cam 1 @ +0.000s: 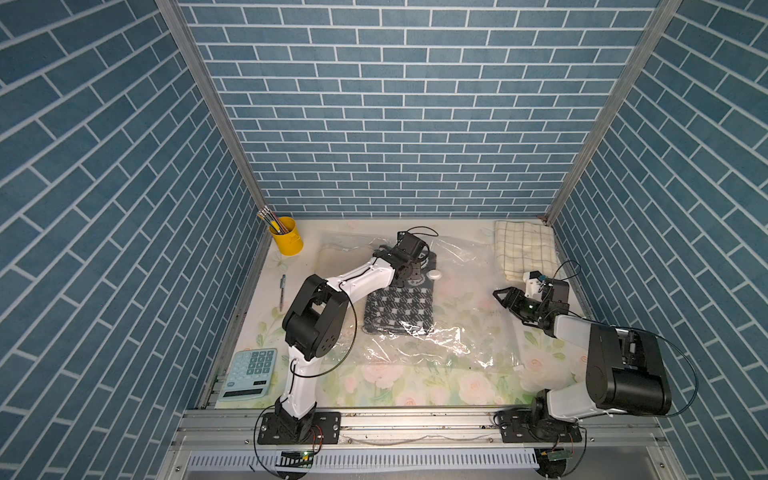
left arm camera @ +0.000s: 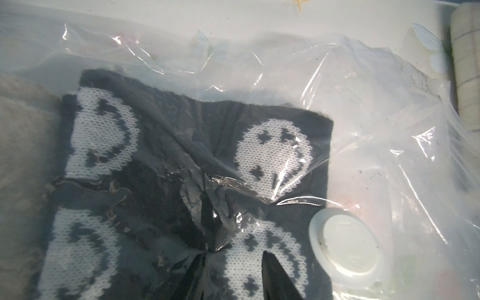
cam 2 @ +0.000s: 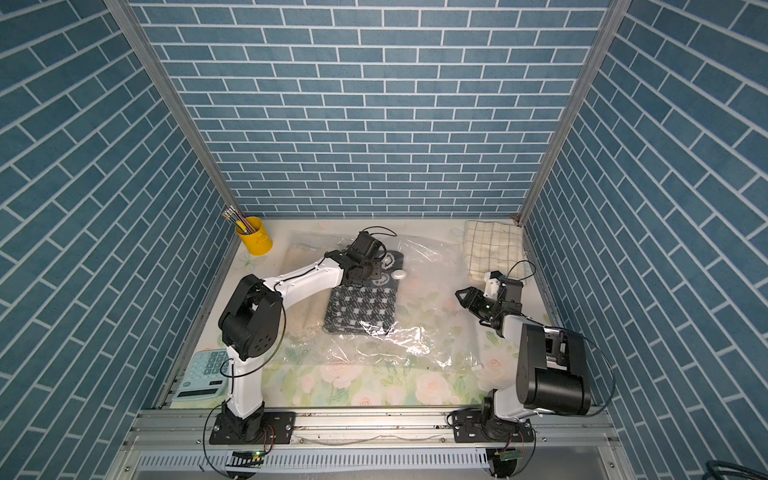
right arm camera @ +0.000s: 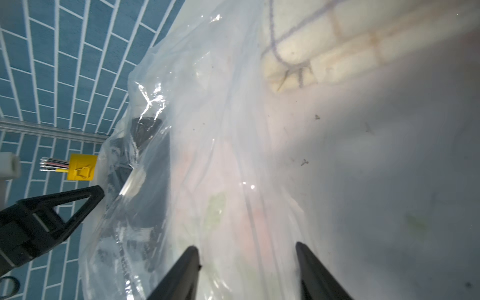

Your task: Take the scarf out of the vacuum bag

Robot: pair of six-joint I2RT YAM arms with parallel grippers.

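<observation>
A dark knitted scarf with white faces and checks (cam 1: 398,312) lies folded inside a clear vacuum bag (cam 1: 472,344), which has a white round valve (left arm camera: 350,245) beside the scarf. My left gripper is over the scarf's upper part, its fingertips apart, with nothing seen held. My right gripper is low at the bag's right edge, its fingertips apart; whether it touches the film is unclear.
A folded checked cloth (cam 1: 524,248) lies at the back right. A yellow cup of pens (cam 1: 286,240) stands back left, with a pen (cam 1: 282,292) and a calculator (cam 1: 249,373) along the left side.
</observation>
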